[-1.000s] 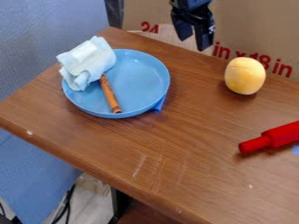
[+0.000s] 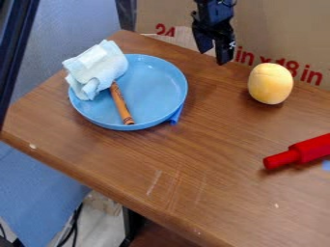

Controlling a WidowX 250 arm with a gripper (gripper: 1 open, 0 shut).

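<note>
The black gripper [image 2: 217, 43] hangs at the top centre of the view, above the back of the wooden table, apart from the objects; its fingers are too small and dark to tell open from shut. A blue plate [image 2: 160, 89] at the left holds a folded pale cloth [image 2: 93, 68] and an orange-brown stick [image 2: 122, 104]. A yellow round object [image 2: 271, 84] stands at the back right. A red cylinder [image 2: 299, 151] lies at the right edge.
The wooden table [image 2: 194, 183] is clear in its middle and front. A cardboard sheet [image 2: 284, 29] stands behind it. A small blue piece lies by the plate's right side.
The gripper has shifted slightly over the last second, looking narrower and sharper now. The objects on the table have not moved.
</note>
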